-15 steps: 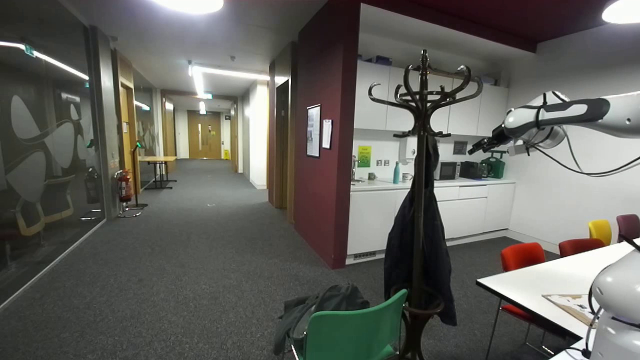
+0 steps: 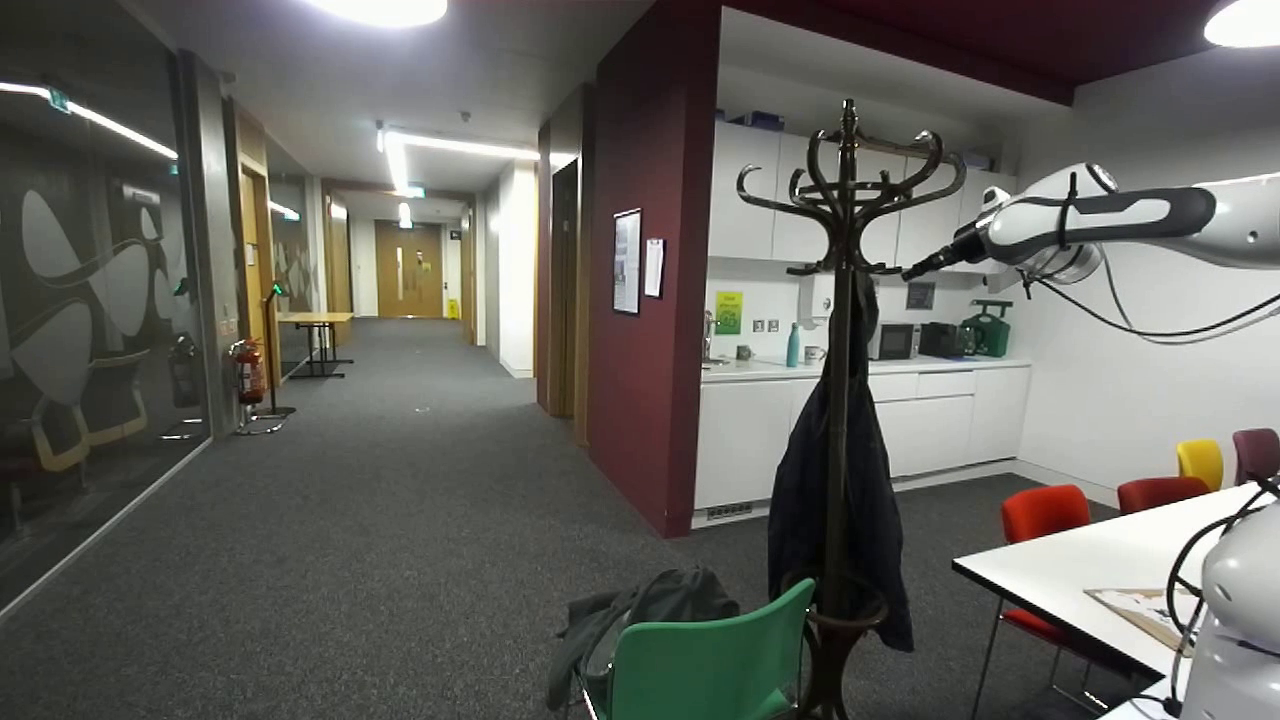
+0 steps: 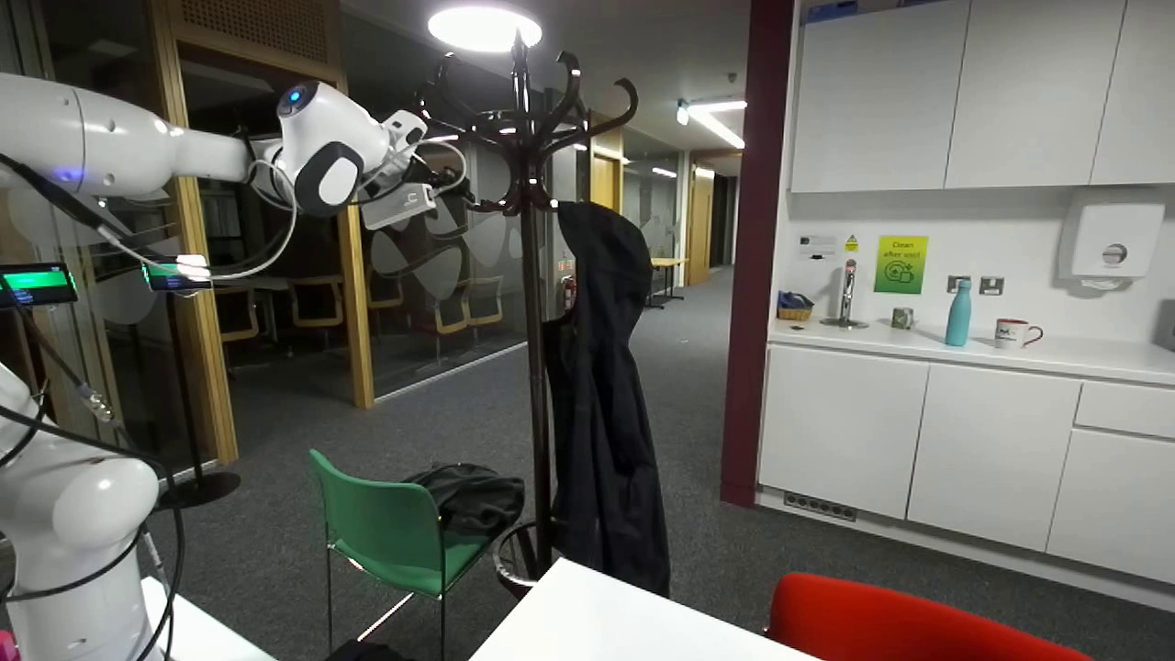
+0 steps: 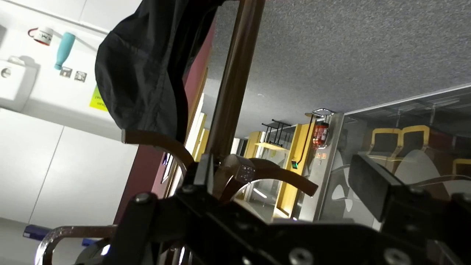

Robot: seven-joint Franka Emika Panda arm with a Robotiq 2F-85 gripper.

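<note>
A dark wooden coat stand [image 2: 840, 396] with curved hooks stands upright on the carpet. Its dark jacket [image 3: 600, 375] hangs from a lower peg, the hood [image 4: 141, 75] showing large in the wrist view. My gripper is open, its fingers far apart. In that view a curved lower peg [image 4: 282, 174] lies across the space between them, and the left finger [image 4: 204, 170] appears close to the stand's pole; whether they touch, I cannot tell. From exterior view 1, my gripper [image 2: 918, 271] points at the stand's right side, level with the lower pegs.
Below stands a green chair [image 3: 380, 518] with dark clothing [image 3: 474, 496] on its seat. A white table [image 3: 617, 622] and a red chair [image 3: 881, 617] are nearby. Kitchen cupboards [image 3: 881, 110] line the wall behind; the corridor floor [image 2: 396, 480] is open.
My arm has moved left in exterior view 1, bringing the gripper up and closer to the stand's lower pegs. Stand, jacket and chair have stayed put.
</note>
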